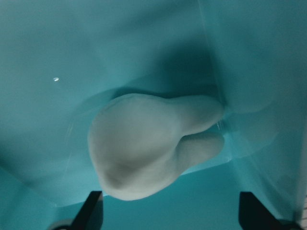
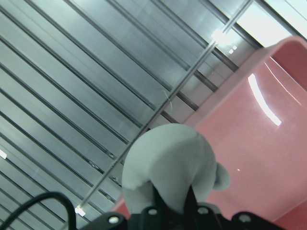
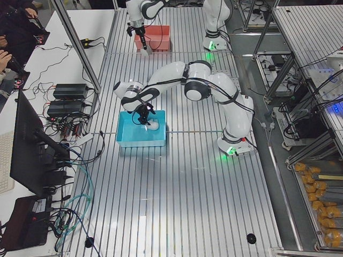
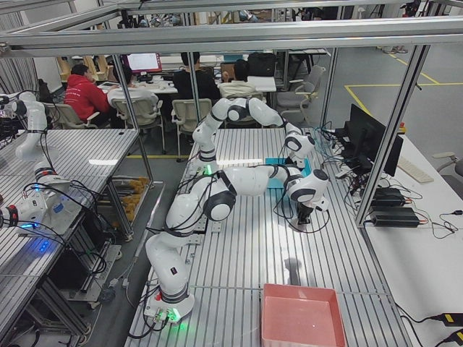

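Observation:
A pale soft toy (image 1: 144, 143) with two long ears lies in the blue bin (image 3: 140, 138). My left gripper is open over it, nothing between its fingers. My right gripper is shut on a second pale, soft object (image 2: 168, 158), held at the near edge of the pink bin (image 2: 254, 158) in the right wrist view.
The slatted metal table (image 3: 182, 198) is clear in front of the blue bin and between the two bins. A monitor (image 3: 29, 144), power boxes and cables line one side. A metal post (image 4: 391, 130) stands beside the table.

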